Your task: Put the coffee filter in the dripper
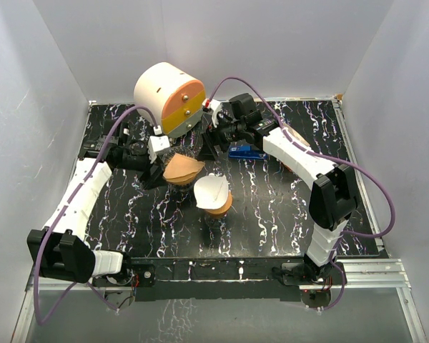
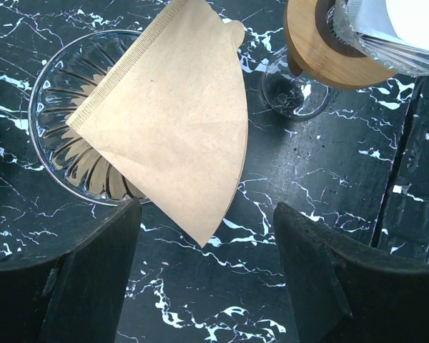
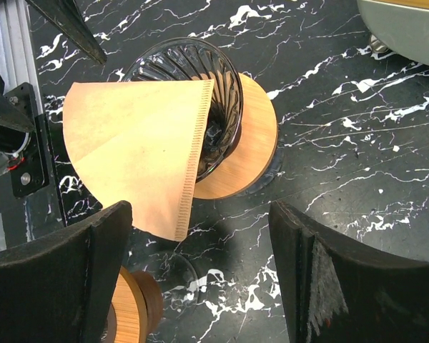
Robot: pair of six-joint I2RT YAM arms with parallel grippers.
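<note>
A folded brown coffee filter (image 1: 182,168) lies tilted across the clear glass dripper (image 2: 53,114), sticking out past its rim rather than sitting down inside. The dripper rests on a wooden collar (image 3: 261,136). My left gripper is open at the filter's left side; in the left wrist view, a filter corner points into the space between its fingertips. Whether they are level with the paper I cannot tell. On the right, my right gripper hangs open beyond the filter, its fingers (image 3: 289,236) apart and holding nothing.
Close in front stands a second dripper with a white filter (image 1: 211,191) in it, on a wooden collar (image 2: 307,53). Behind is a rounded cream and yellow container (image 1: 168,93). A blue item (image 1: 247,152) lies by the right arm. The front right counter (image 1: 272,221) is clear.
</note>
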